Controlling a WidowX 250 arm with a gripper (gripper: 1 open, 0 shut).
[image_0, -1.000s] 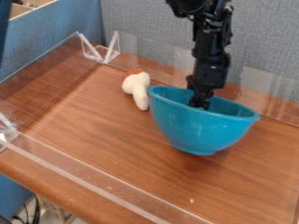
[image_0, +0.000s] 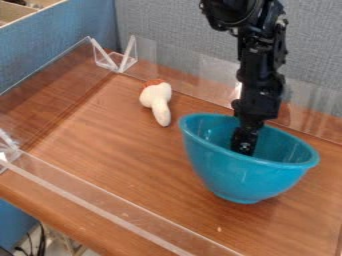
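Note:
A teal bowl (image_0: 247, 172) stands on the wooden table at the right. My black gripper (image_0: 246, 140) reaches down into it from above, its lower end inside the bowl near the middle; whether the fingers are open or shut is hidden. A white mushroom-like toy with an orange top (image_0: 158, 100) lies left of the bowl, apart from it.
The wooden table (image_0: 94, 140) is clear on the left and at the front. Clear low barriers run along its edges, with white brackets (image_0: 115, 60) at the back left. A blue-walled box sits beyond the left edge.
The bowl has shifted toward the front right, and my gripper has moved with it, a little lower and to the right. The toy has not moved.

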